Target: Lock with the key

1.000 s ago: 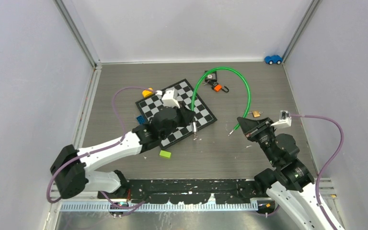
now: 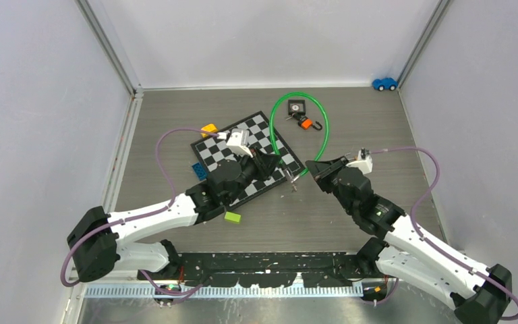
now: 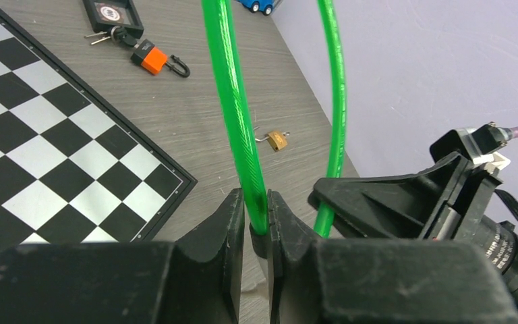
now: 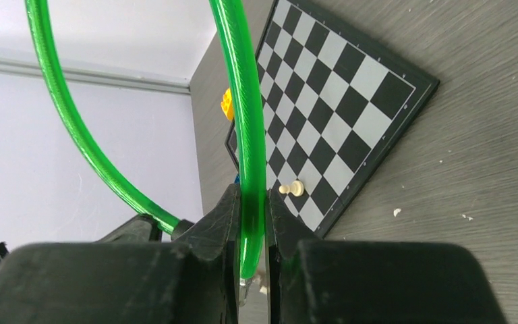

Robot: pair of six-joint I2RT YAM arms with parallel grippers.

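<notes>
A green cable lock (image 2: 299, 94) forms a loop between my grippers, its metal ends (image 2: 290, 177) close together. My left gripper is shut on one green length near its dark end fitting. My right gripper is shut on the other length near its end. The key's place in the metal ends is too small to tell. Loose keys (image 3: 100, 39) lie beside an orange-and-black padlock (image 3: 154, 59) on the table, and a brass padlock (image 3: 276, 140) lies farther right.
A chessboard (image 2: 249, 138) with a pawn (image 4: 295, 189) lies under the left arm. A black square case (image 2: 296, 102), a blue toy car (image 2: 384, 84), a yellow object (image 2: 208, 128) and a lime block (image 2: 233, 217) are around it. Walls border the table.
My right gripper has moved left with its end of the green cable, bringing the two ends together and narrowing the loop. My left gripper has shifted slightly right.
</notes>
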